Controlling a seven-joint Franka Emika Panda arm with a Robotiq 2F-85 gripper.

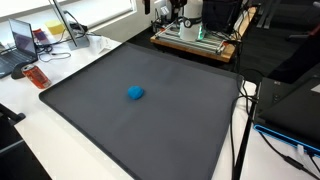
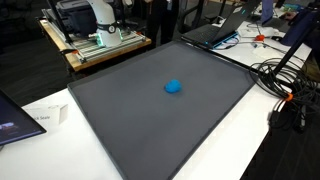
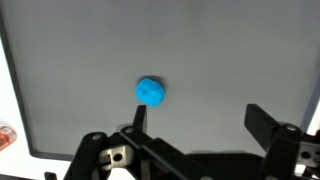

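Observation:
A small blue round object (image 1: 135, 92) lies on the dark grey mat (image 1: 150, 130); each outside view shows the blue object (image 2: 173, 86). In the wrist view my gripper stands open, its two fingers wide apart with only bare mat visible between them. The blue object (image 3: 150, 92) appears beyond the left finger (image 3: 139, 117), apart from it. Dark gripper parts (image 1: 165, 12) show at the top edge of exterior view 1, high and well away from the blue object.
An orange-red can (image 1: 36, 77) stands on the white table left of the mat, near a laptop (image 1: 20, 45). Cables (image 2: 285, 80) lie beside the mat. A wooden stand (image 2: 90, 45) is off one corner. Most of the mat is clear.

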